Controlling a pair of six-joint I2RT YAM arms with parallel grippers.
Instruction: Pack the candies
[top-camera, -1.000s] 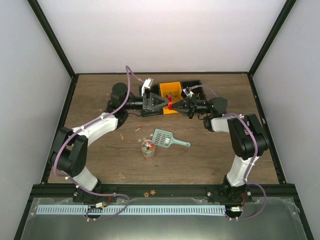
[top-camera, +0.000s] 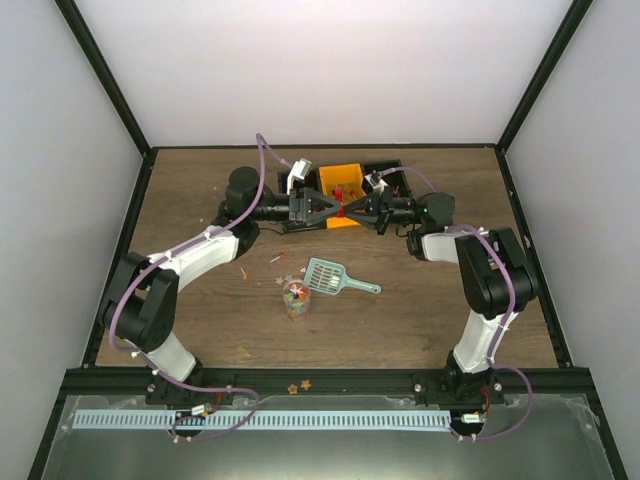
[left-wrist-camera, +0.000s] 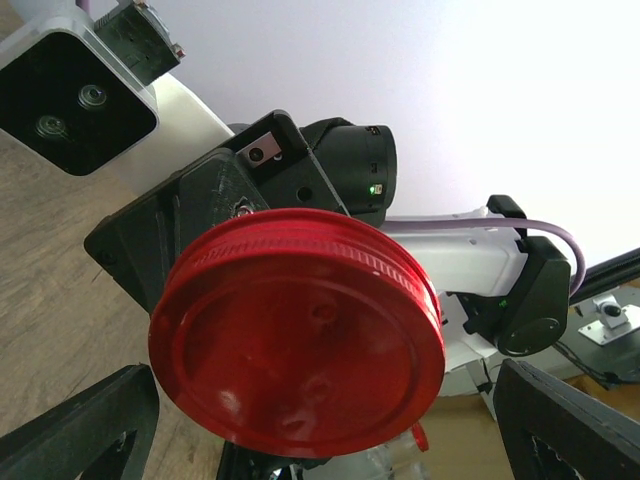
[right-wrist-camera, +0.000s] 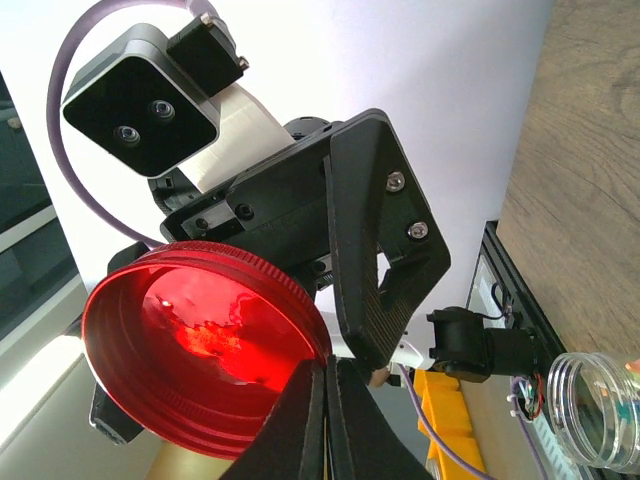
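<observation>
A red screw lid (left-wrist-camera: 305, 345) hangs in the air between my two grippers, above the back middle of the table. In the right wrist view its hollow inside (right-wrist-camera: 215, 335) faces the camera, and my right gripper is shut with the rim at its fingertips. The left wrist view puts the lid's flat top between the spread fingers of my left gripper, with a gap on the right side. A clear jar (top-camera: 297, 300) of colourful candies stands on the table without a lid; its open mouth (right-wrist-camera: 565, 410) shows in the right wrist view.
A pale blue slotted scoop (top-camera: 340, 278) lies right of the jar. Behind the grippers stand an orange bin (top-camera: 342, 176) and black bins on either side. Small pieces (top-camera: 278, 257) are scattered left of the jar. The table's front right is bare.
My left gripper has moved slightly right, closer to the lid, since a second ago; less red shows between the grippers from above. The right arm, jar and scoop have stayed put.
</observation>
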